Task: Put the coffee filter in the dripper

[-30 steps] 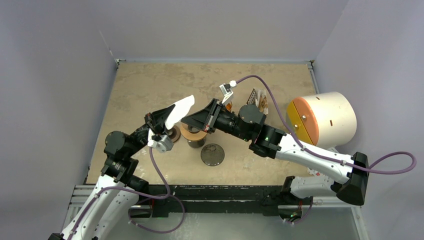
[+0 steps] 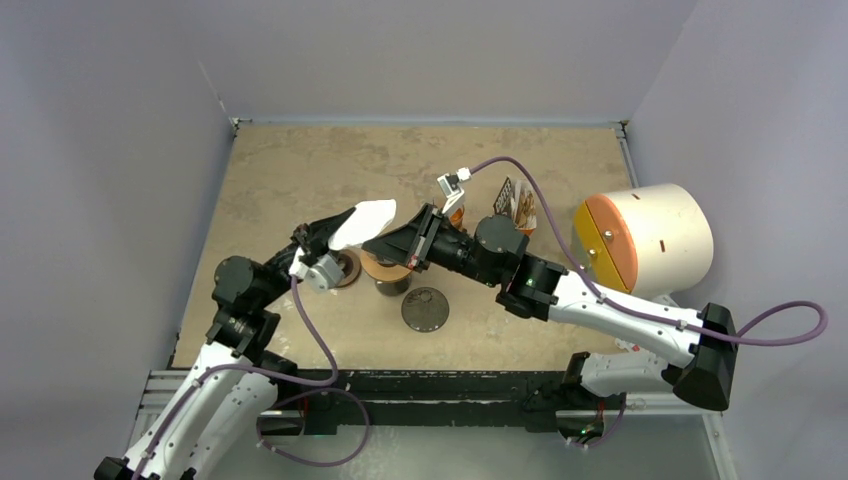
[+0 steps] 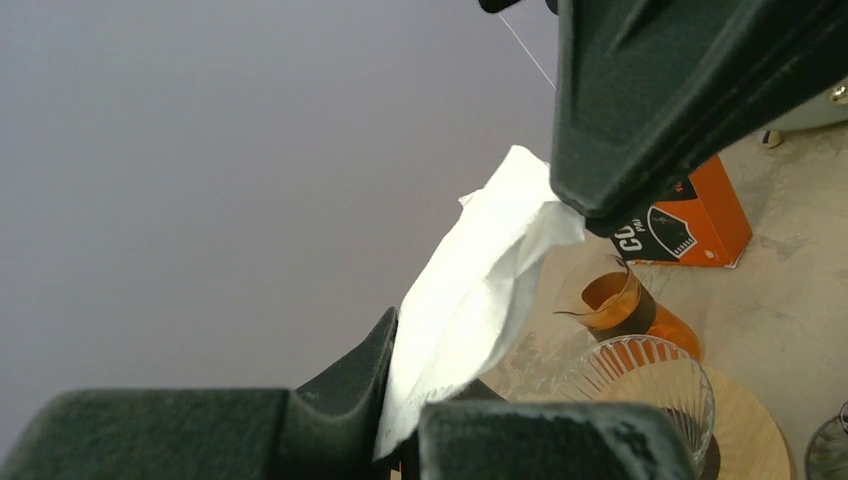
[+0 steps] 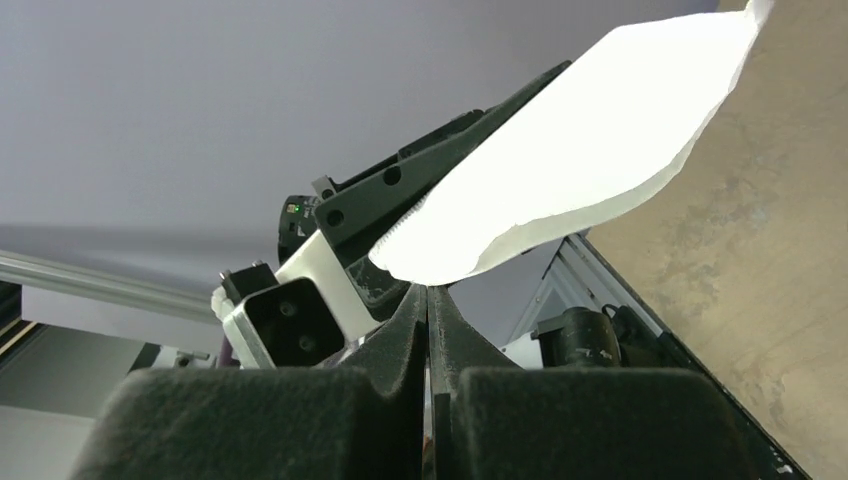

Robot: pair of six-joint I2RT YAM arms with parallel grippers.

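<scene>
A white paper coffee filter (image 2: 365, 223) is pinched at one edge by my left gripper, which is shut on it above the table. The filter looks folded and fairly flat, its free end pointing away from the left fingers. My right gripper is shut, with nothing visible between its fingers. Its tip lies close against the filter's free edge in the left wrist view; touching or just apart, I cannot tell. Below stands the clear ribbed dripper (image 3: 645, 345) with a wooden collar (image 3: 760, 425); from the top, the right gripper partly covers this spot.
Behind the dripper are a glass vessel (image 3: 620, 300) with a dark band and an orange box (image 3: 715, 215). A dark round disc (image 2: 425, 310) lies in front. At the right sits a cream cylinder (image 2: 655, 240) with a yellow front. The table's back left is clear.
The left gripper has shifted slightly right and tilted, bringing the filter a little right and lower in the top view, nearer the right gripper's tip. The right arm is almost still.
</scene>
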